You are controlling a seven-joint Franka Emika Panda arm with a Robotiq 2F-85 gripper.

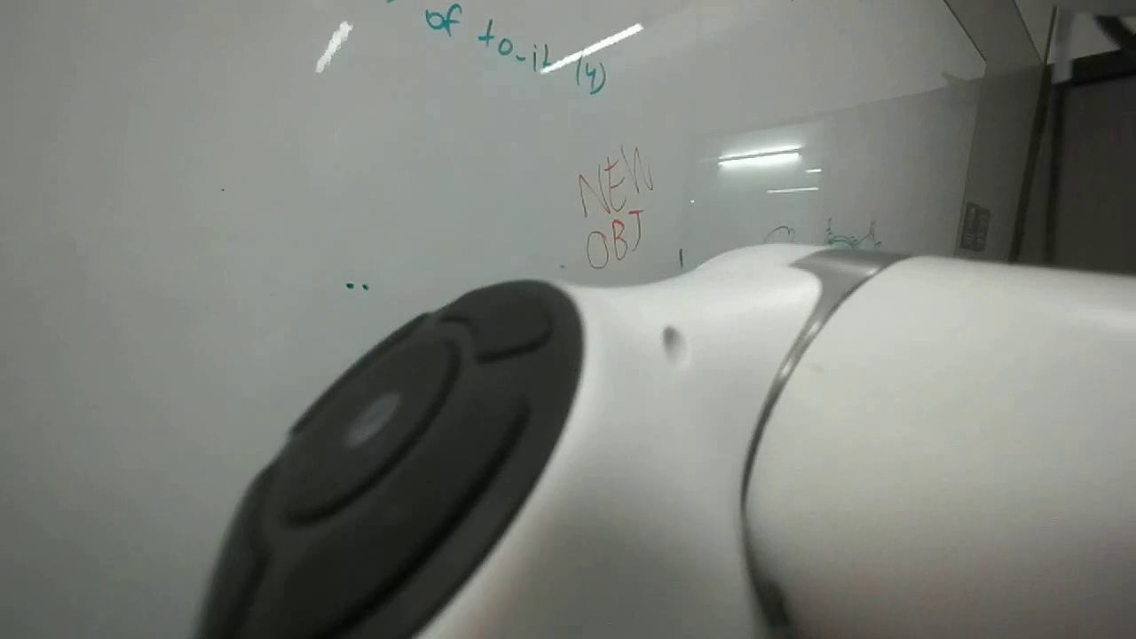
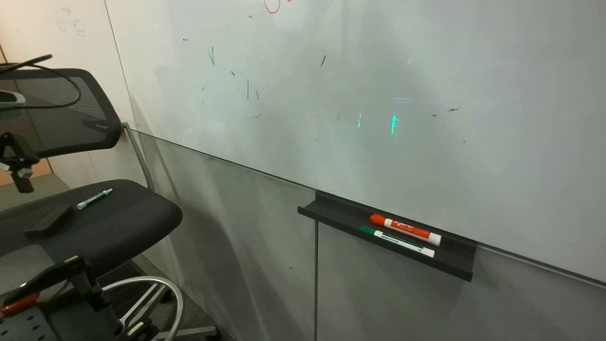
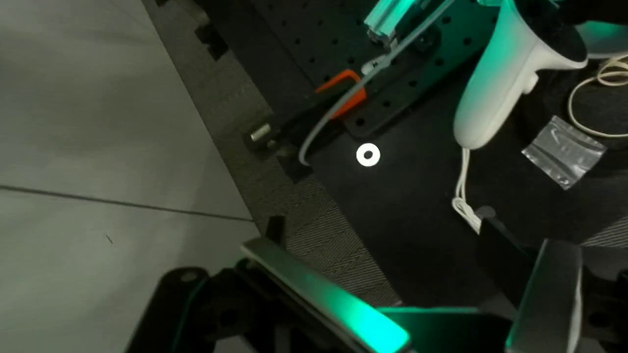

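Note:
In the wrist view my gripper stands open, its two fingers wide apart at the lower edge. Nothing shows held between them; dark surfaces lie beyond. Exterior view 1 has a white arm link (image 1: 650, 426) with a dark round cap filling its lower part, and the gripper is out of sight there. A black tray (image 2: 335, 210) on the whiteboard (image 2: 352, 159) bears a red marker (image 2: 412, 229) and, in front of it, a thinner green-capped marker (image 2: 403, 243). The gripper appears in part at the left edge of exterior view 2.
A chair holds another marker (image 2: 95, 199) and a dark block (image 2: 51, 220). Below the gripper, a black tabletop (image 3: 406, 206) carries a white controller (image 3: 491, 88), a white ring (image 3: 368, 155), a plastic bag (image 3: 563, 152) and an orange-handled clamp (image 3: 351, 101).

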